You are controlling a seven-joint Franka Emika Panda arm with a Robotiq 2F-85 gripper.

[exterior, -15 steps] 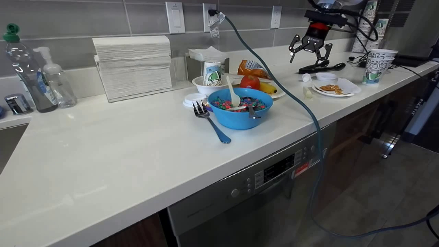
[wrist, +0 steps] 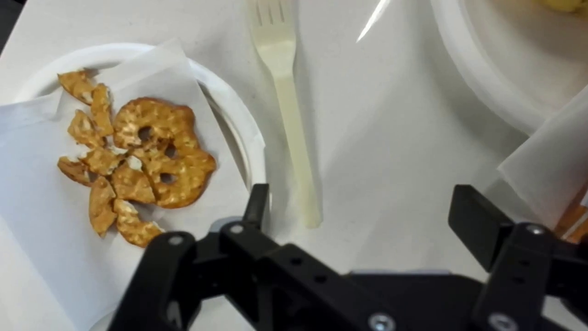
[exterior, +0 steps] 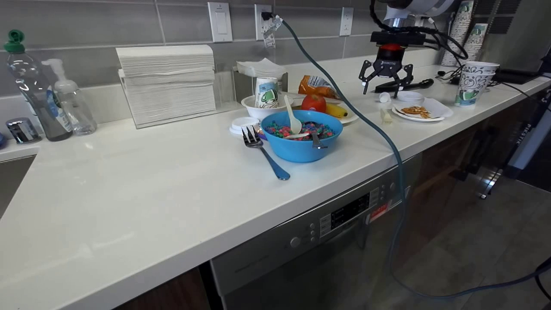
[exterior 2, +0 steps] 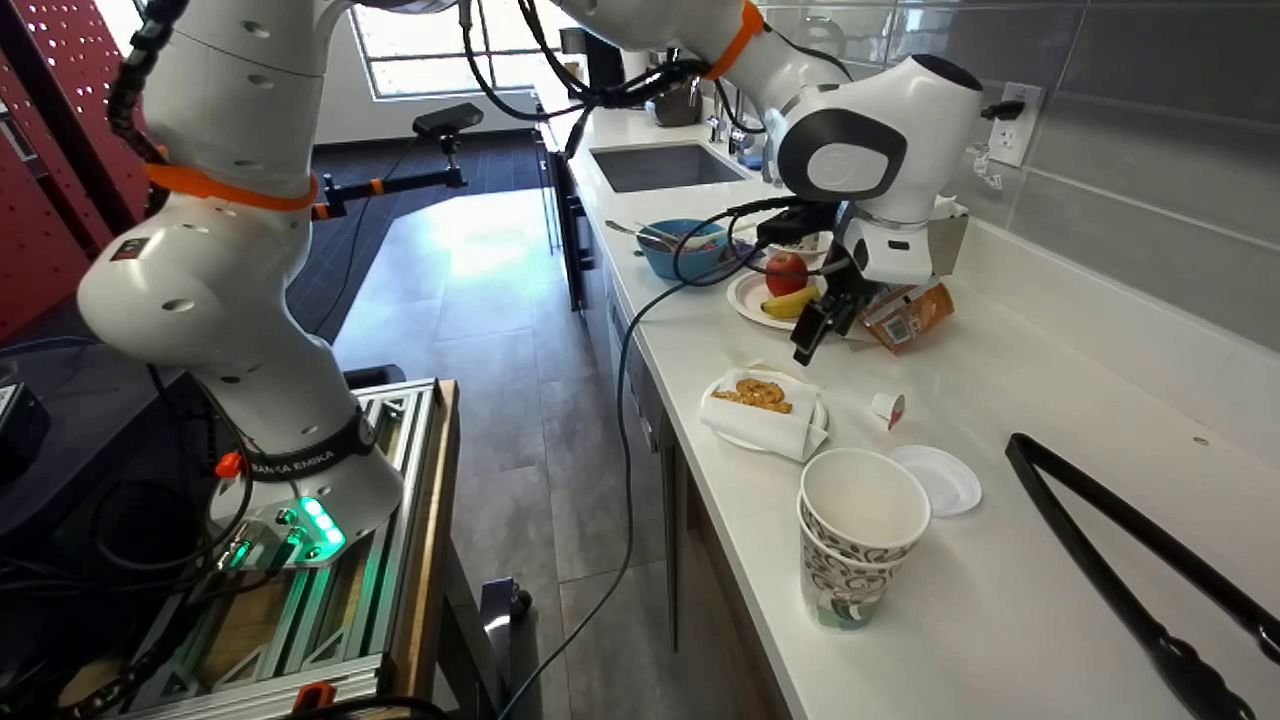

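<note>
My gripper (exterior: 380, 93) hangs open above the far part of the counter, its fingers wide apart with nothing between them. Below it in the wrist view lies a pale plastic fork (wrist: 292, 110), its handle end pointing toward the gap between the fingertips. Left of the fork is a white plate (wrist: 251, 138) with paper and broken pretzels (wrist: 162, 151) on it. Exterior view 2 shows the gripper (exterior 2: 806, 348) over the counter, between the pretzel plate and an orange snack bag (exterior 2: 912, 318).
A red apple (exterior: 313, 103) and a banana (exterior: 335, 110) share a plate near the blue bowl (exterior: 302, 150). Stacked paper cups (exterior 2: 858, 528) and black tongs (exterior 2: 1116, 564) stand or lie farther along. A dark cable (exterior: 361, 116) crosses the counter's front edge. Left of the metal fork (exterior: 266, 155) the counter is clear except for the napkins and soap bottles along the back.
My gripper has come lower and shifted slightly left in exterior view 1, turning from a tilt to nearly upright. Objects on the counter have not moved.
</note>
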